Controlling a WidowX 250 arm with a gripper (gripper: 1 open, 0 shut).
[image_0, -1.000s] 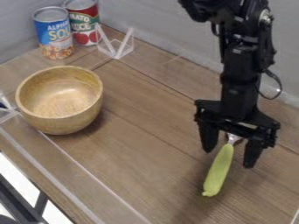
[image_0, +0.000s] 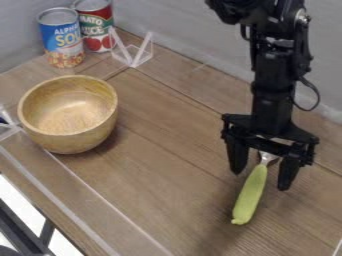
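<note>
My black gripper (image_0: 261, 172) is low over the wooden table at the right, its two fingers wide open. Between and just beneath them lies a long pale yellow-green object (image_0: 247, 200), like a vegetable, pointing toward the table's front. Its far end, with a small whitish part, is partly hidden under the gripper. I cannot tell whether the fingers touch the table.
A large wooden bowl (image_0: 67, 128) sits at the left. Two cans, a blue-labelled one (image_0: 63, 40) and a red one (image_0: 96, 20), stand at the back left against the wall. The middle of the table (image_0: 160, 120) is clear.
</note>
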